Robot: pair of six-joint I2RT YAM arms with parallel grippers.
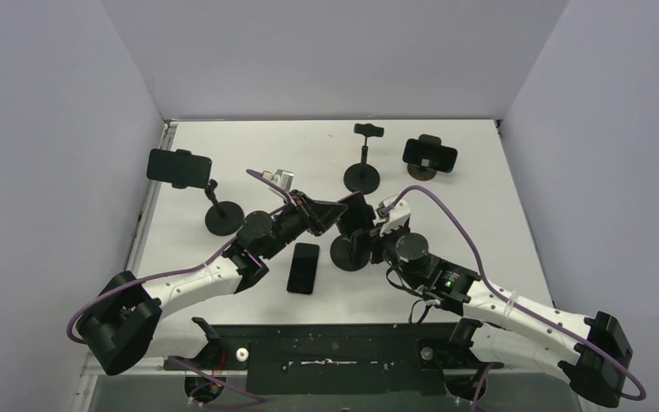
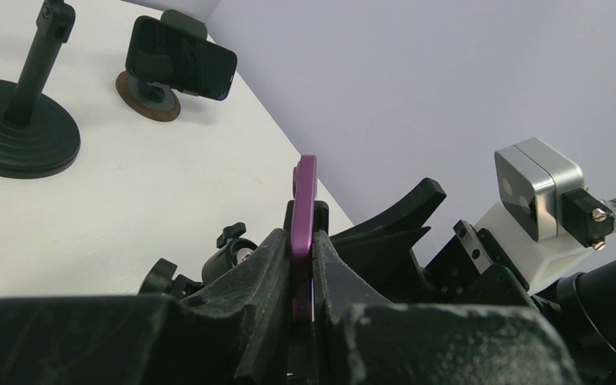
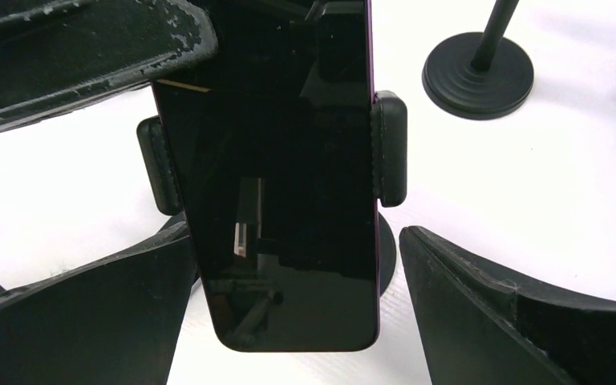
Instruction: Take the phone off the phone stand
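The black phone (image 1: 356, 209), with a purple edge, stands upright in the stand at the table's middle, above its round base (image 1: 341, 254). My left gripper (image 1: 341, 209) is shut on the upper part of the phone; the left wrist view shows the purple edge of the phone (image 2: 305, 188) pinched between its fingers. In the right wrist view, the stand's clamp arms (image 3: 391, 149) still hug both sides of the phone (image 3: 281, 176). My right gripper is open, its fingers apart on either side of the phone's lower half.
Another phone (image 1: 303, 269) lies flat on the table, left of the stand. Phones sit in stands at the far left (image 1: 179, 168) and back right (image 1: 430, 155). An empty stand (image 1: 362, 176) is at the back. The right table side is clear.
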